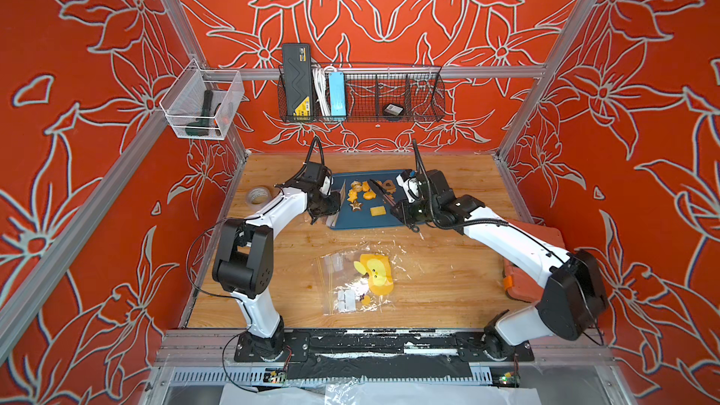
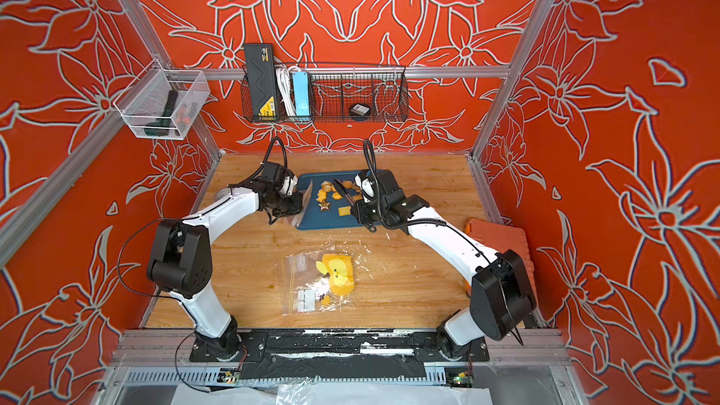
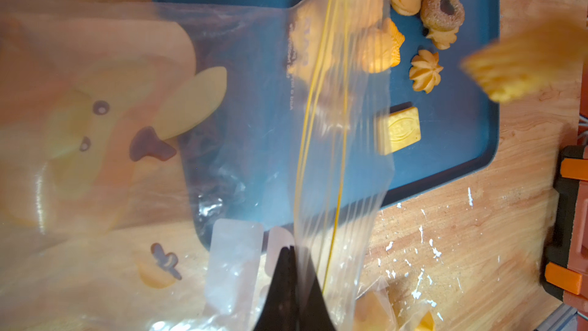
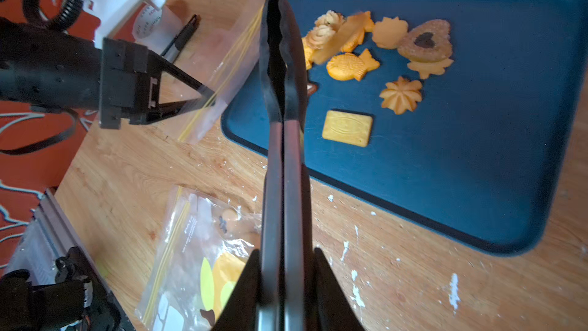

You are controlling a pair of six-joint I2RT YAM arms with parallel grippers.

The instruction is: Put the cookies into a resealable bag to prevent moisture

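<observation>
A clear zip bag [image 3: 257, 165] with yellow zip lines and a cartoon print hangs at the left side of the tray; my left gripper is shut on its mouth edge. Through the film I see part of the blue tray [image 4: 490, 196]. Assorted cookies lie on that tray: a fish-shaped one [image 4: 348, 67], a flower-shaped one [image 4: 401, 95], a rectangular one [image 4: 347, 127] and others. Dark tongs [image 4: 283, 177] stand in my right gripper, shut on them, their tips near the bag. A blurred golden ridged shape [image 3: 526, 61] is close to the left wrist camera; what it is, I cannot tell.
Another printed zip bag [image 1: 360, 281] lies flat on the table in front of the tray. A tape roll [image 1: 258, 195] sits behind the left arm, and an orange case [image 1: 528, 258] stands at the right. White flecks dot the wood near the tray's front edge.
</observation>
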